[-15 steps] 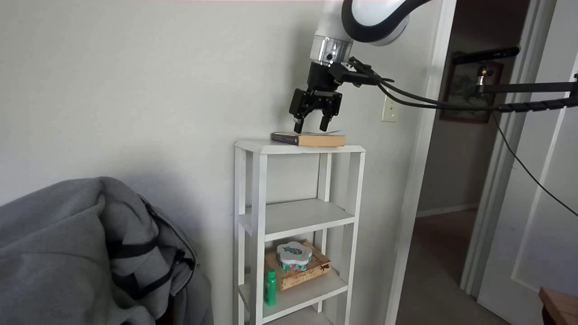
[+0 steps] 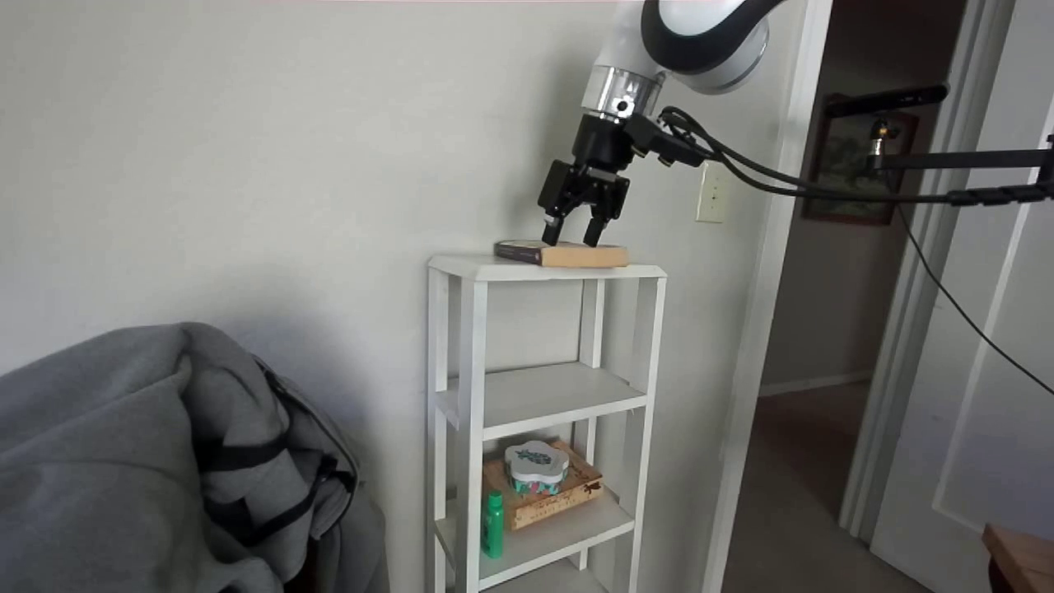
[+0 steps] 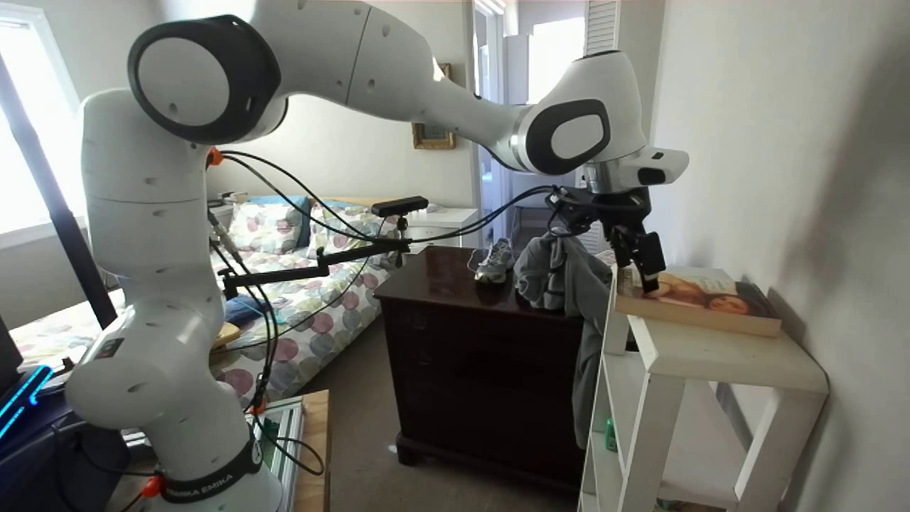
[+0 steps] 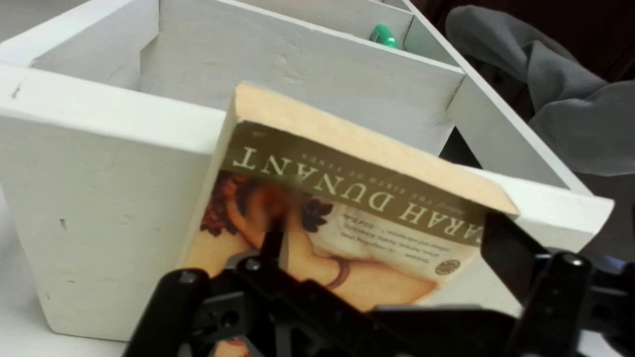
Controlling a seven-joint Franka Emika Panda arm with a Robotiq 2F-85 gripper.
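Note:
A paperback book point(image 2: 583, 256) lies flat on the top board of a white shelf unit point(image 2: 459, 267), close to its front edge. In the wrist view the book's cover point(image 4: 357, 238) faces up, with the name Sarah Dunant along a brown band. My gripper point(image 2: 572, 238) points down over the book, open, its two fingers set apart with nothing held between them. The fingertips reach down to about the height of the cover; whether they touch it I cannot tell. In exterior view 2 the gripper point(image 3: 645, 281) stands over the book's near-left part.
On a lower shelf stand a green bottle point(image 2: 493, 525) and a flower-shaped tin point(image 2: 536, 466) on a wooden box point(image 2: 559, 504). The shelf just below the top is empty. A wall runs behind the unit. Grey cloth point(image 3: 554, 273) hangs over a dark dresser point(image 3: 478, 367).
My gripper has tilted and come slightly lower, its fingertips shifting a little to the right. The book's cover, slightly raised before, now looks flatter. Its fingers remain open.

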